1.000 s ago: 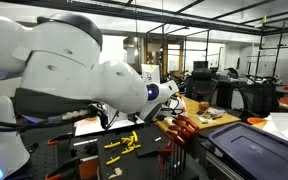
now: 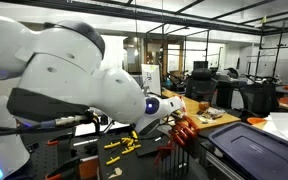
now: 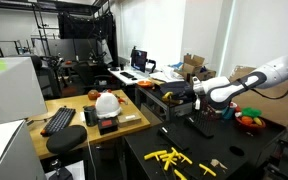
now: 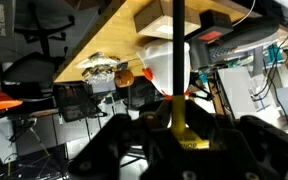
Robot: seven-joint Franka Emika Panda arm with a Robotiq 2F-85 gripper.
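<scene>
My gripper is shut on a yellow-and-dark stick. In the wrist view the yellow part (image 4: 179, 116) lies between the dark fingers, and a long dark shaft runs from it to the top of the picture. Exterior view 2 shows the gripper (image 3: 166, 96) raised over the far side of the dark table, pointing left. Its tips are too small there to make out clearly. In exterior view 1 the white arm (image 2: 124, 90) hides most of the gripper. Several yellow pieces (image 3: 168, 156) lie loose on the dark table (image 3: 209, 145).
A basket (image 3: 250, 124) of colourful items stands at the right of the table. A dark blue tray (image 2: 252, 150) and red parts (image 2: 184, 127) are near the arm in exterior view 1. On a wooden desk (image 3: 131, 122) behind sits a white helmet (image 3: 107, 104).
The arm's upper section has swung lower and forward, and its wrist has come down slightly to the right, now covering more of the table behind. The loose yellow pieces look unmoved.
</scene>
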